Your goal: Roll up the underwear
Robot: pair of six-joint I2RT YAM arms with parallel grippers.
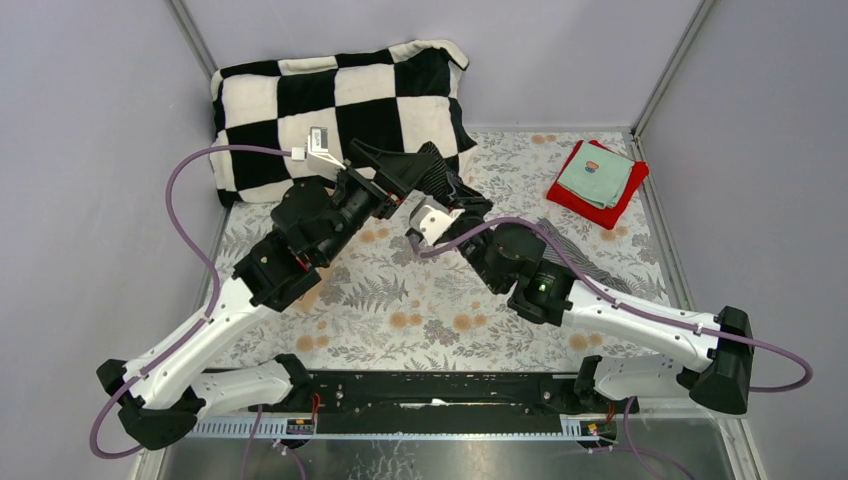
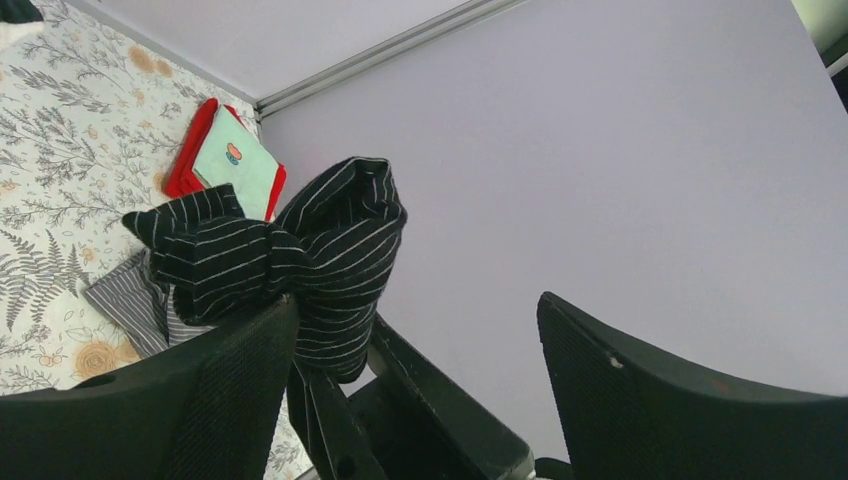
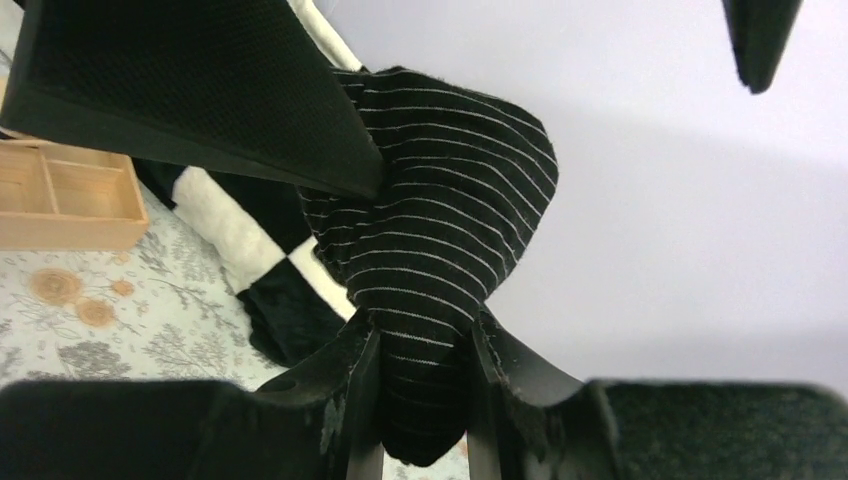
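The black underwear with thin white stripes (image 3: 445, 200) is bunched up and held above the table. My right gripper grips its lower end, with the cloth squeezed between the fingers. Spread wide, my left gripper has no cloth clearly between its tips. One left finger (image 3: 240, 110) lies against the side of the bundle in the right wrist view. In the left wrist view the bundle (image 2: 330, 250) shows beyond that same finger, off to the left. From the top both grippers meet at the bundle (image 1: 436, 178), mostly hidden by them.
A grey striped cloth (image 1: 575, 255) lies under the right arm. At the back right is a red cloth (image 1: 612, 212) with a green cloth (image 1: 595, 175) on it. A checkered cushion (image 1: 335, 105) stands at the back; a wooden divided box (image 3: 95, 200) is beside it.
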